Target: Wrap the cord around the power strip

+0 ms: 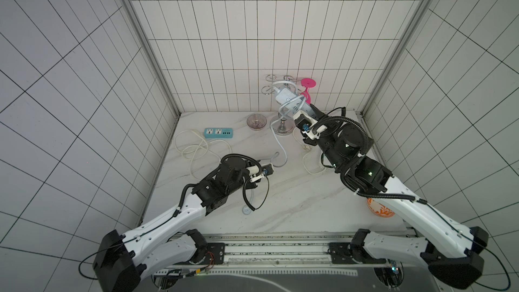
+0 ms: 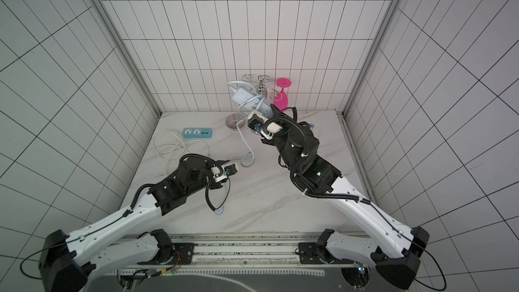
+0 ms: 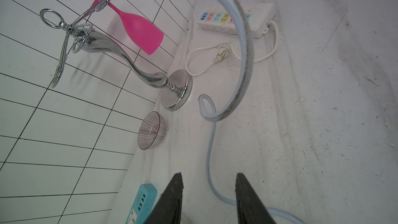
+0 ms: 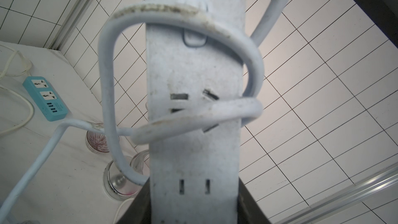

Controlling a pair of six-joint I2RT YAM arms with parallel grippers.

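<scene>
The pale blue-white power strip [image 4: 194, 70] hangs tilted above the back of the table, with my right gripper shut on its lower end. Its cord [image 4: 182, 18] loops loosely across the strip more than once. From there the cord [image 1: 278, 140] drops to the table near my left gripper. That gripper is open, and nothing is held between its fingers; in its view, a stretch of cord lies on the tabletop beyond them. A pale plug-like piece [image 1: 246, 210] lies in front of the left arm.
A teal power strip [image 1: 218, 133] with a cream cord lies back left. Along the wall stand a striped bowl [image 1: 256, 121] and a metal stand [image 3: 176, 91], with a pink goblet [image 3: 143, 33] hanging upside down from the stand. Another white strip [image 3: 236, 18] lies at right. The front middle of the table is mostly clear.
</scene>
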